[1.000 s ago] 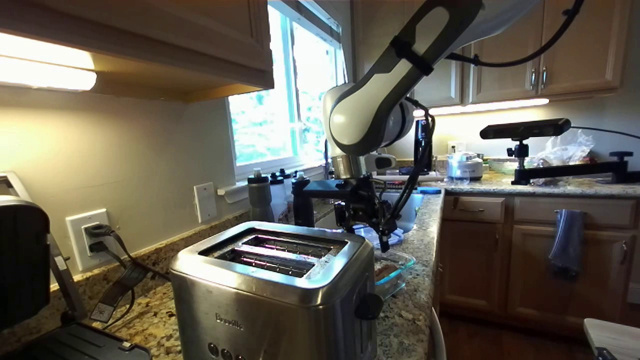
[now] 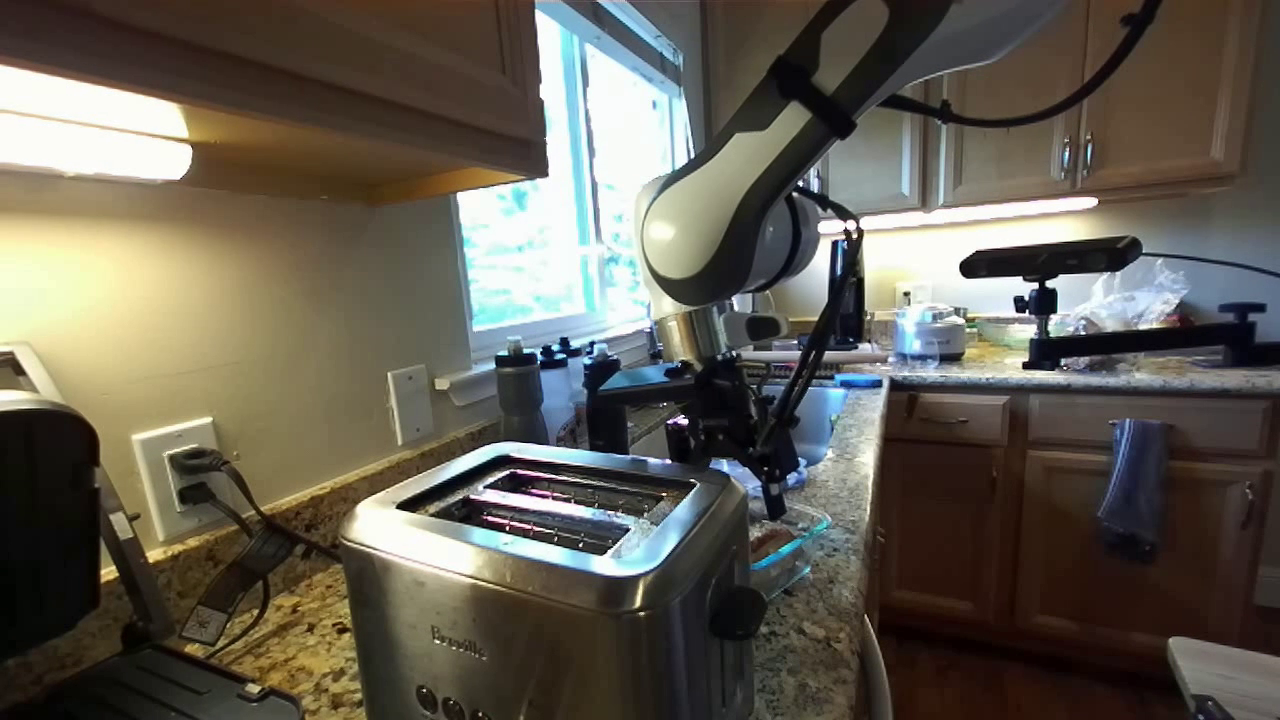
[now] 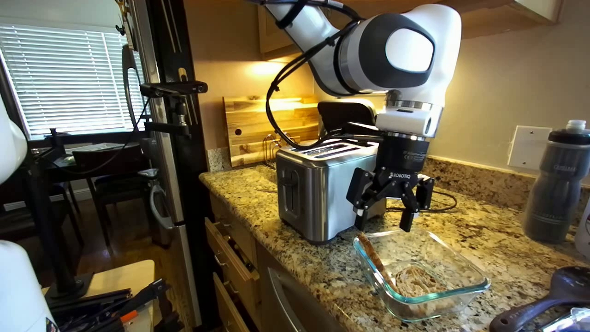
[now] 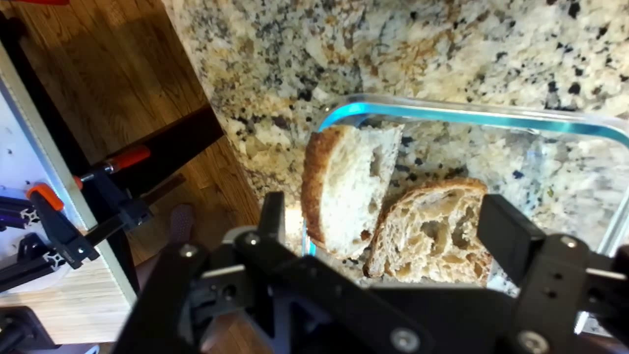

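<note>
Two slices of bread are in a clear glass dish (image 3: pixel 480 285) on the counter. In the wrist view one slice (image 4: pixel 354 189) leans against the dish's end wall with its brown crust up, and the other slice (image 4: pixel 439 233) lies beside it, crumb showing. My gripper (image 3: pixel 384 220) hangs above the dish with its fingers spread wide and nothing between them. From the wrist, the gripper has both slices in the gap between its fingertips, lower down. A steel toaster (image 2: pixel 540 576) stands beside the dish; its two slots look empty.
A grey bottle (image 3: pixel 556 182) stands by the wall, and a dark utensil (image 3: pixel 531 304) lies at the front right of the dish. The toaster's cord (image 2: pixel 246 516) runs to the wall outlet. The counter's edge is close to the dish.
The arm has shifted slightly left in exterior view 1, and the gripper sits a little lower, closer to the dish. Toaster and dish have stayed put.
</note>
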